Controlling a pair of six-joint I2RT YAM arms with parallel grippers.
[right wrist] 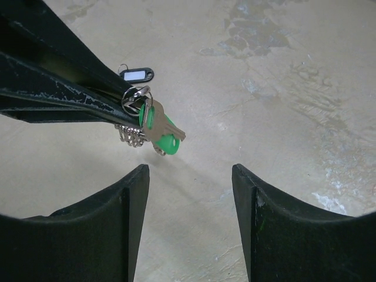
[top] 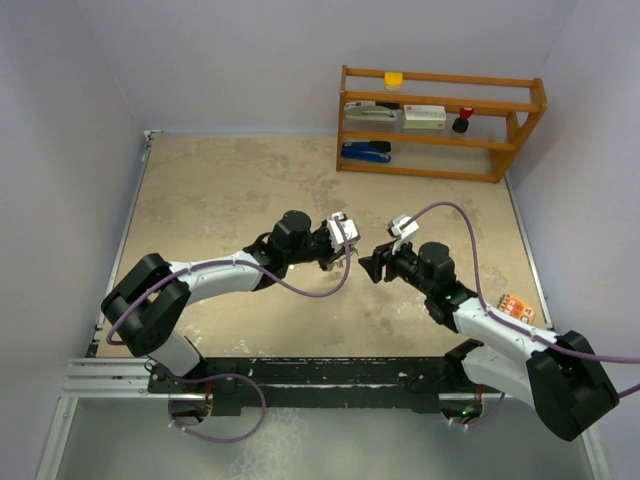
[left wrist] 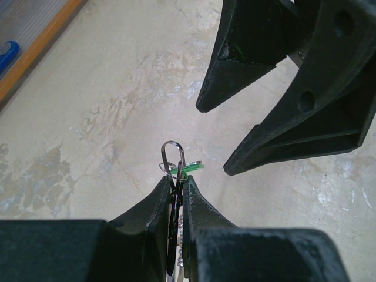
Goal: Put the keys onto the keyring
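Observation:
My left gripper is shut on the keyring (left wrist: 172, 161), whose metal loop sticks out past the fingertips. Against the ring, in the right wrist view, is a key (right wrist: 157, 122) with a green head; I cannot tell whether it is fully threaded. A small chain (right wrist: 130, 135) and a dark tag with a white label (right wrist: 136, 75) show behind the left fingers. Facing them, my right gripper stands open with nothing between its fingers, a short way from the key.
A wooden shelf (top: 440, 137) at the back holds a white box (top: 424, 117), a blue stapler (top: 366, 152) and other items. On the right of the table lies an orange patterned piece (top: 516, 308). The table (top: 200, 190) is clear at the back left.

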